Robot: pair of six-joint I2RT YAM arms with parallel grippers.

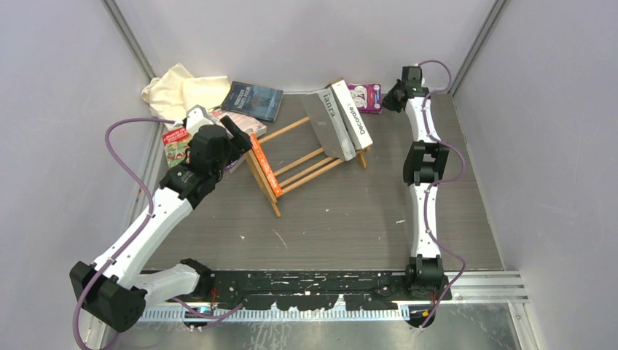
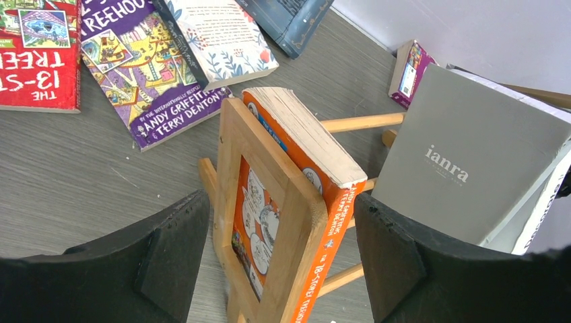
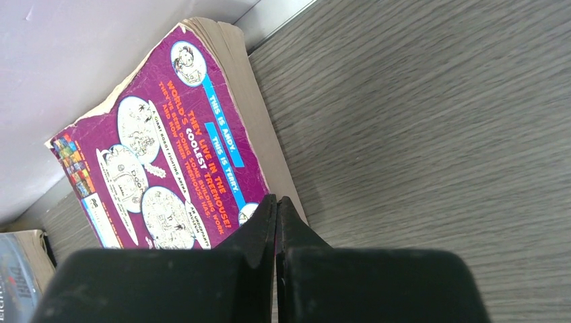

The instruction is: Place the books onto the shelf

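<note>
In the left wrist view, my left gripper is open, its fingers apart on either side of an orange book [image 2: 296,128] and the wooden end frame [image 2: 289,202]. The orange book leans against that frame. At the rack's other end lean a grey book [image 1: 329,124] and a white one lettered Decorate [image 1: 351,113]. By the back wall lies a purple book [image 3: 182,141]. My right gripper is shut at its page edge. A purple sliver shows between the fingers, but whether they pinch the book cannot be told.
A dark blue book [image 1: 252,100], red book [image 1: 175,144], white floral book [image 2: 219,44] and purple-yellow book [image 2: 151,70] lie back left, beside a cream cloth [image 1: 186,89]. The rack's wooden rails [image 1: 313,173] span mid-floor. Floor in front is bare.
</note>
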